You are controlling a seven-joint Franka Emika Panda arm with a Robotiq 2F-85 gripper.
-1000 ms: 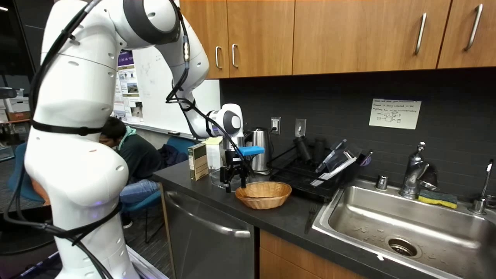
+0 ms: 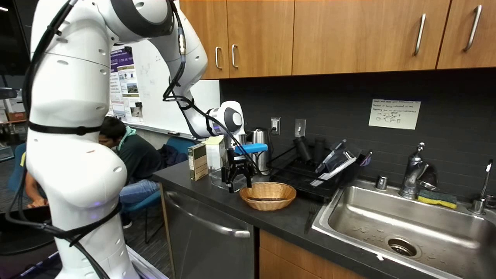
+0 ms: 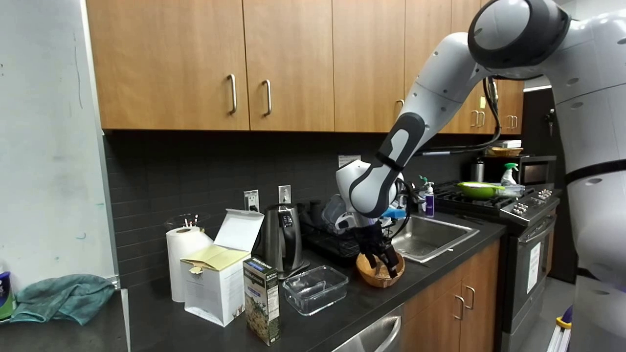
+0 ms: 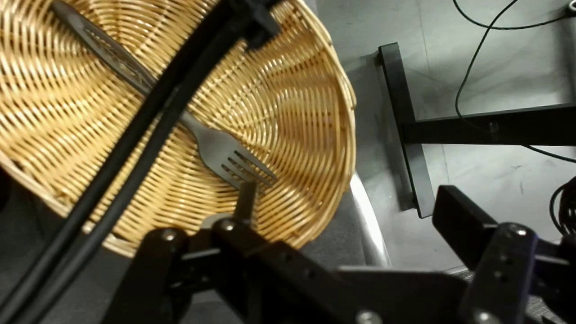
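Observation:
A round tan wicker basket rests on the dark counter, left of the sink. Inside it lies a dark metal fork, its tines toward the near rim in the wrist view. My black gripper is low at the basket's left side in exterior view 1. In the wrist view the gripper has its fingers wide apart. One finger overlaps the basket's interior near the tines; the other finger appears beyond the rim. I cannot tell whether either touches the basket. Nothing shows held.
A glass container, a small box and a steel kettle stand nearby. Behind the basket is a black dish rack; another fork lies beside the sink. Bare counter runs along the front edge.
In exterior view 1, my gripper and the basket have both shifted slightly to the right. The basket also sits a touch lower in the picture.

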